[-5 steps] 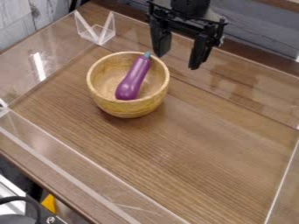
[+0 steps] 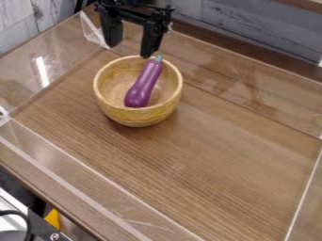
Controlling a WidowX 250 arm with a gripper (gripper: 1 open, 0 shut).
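Note:
A yellow bowl (image 2: pixel 119 110) sits left of centre on the wooden table, with a long purple eggplant (image 2: pixel 141 87) lying in it, its stem end at the back right. My black gripper (image 2: pixel 131 41) hangs above and behind the bowl, its two dark fingers pointing down and spread apart, open, with nothing seen between them.
The wooden table (image 2: pixel 233 160) is bare to the right and in front of the bowl. A pale wall edge runs along the back right. Dark cables and a small yellow object (image 2: pixel 52 218) are at the lower left, beyond the table's edge.
My gripper has moved left from the right side of the bowl to above and behind it. The bowl and eggplant look nearly unchanged.

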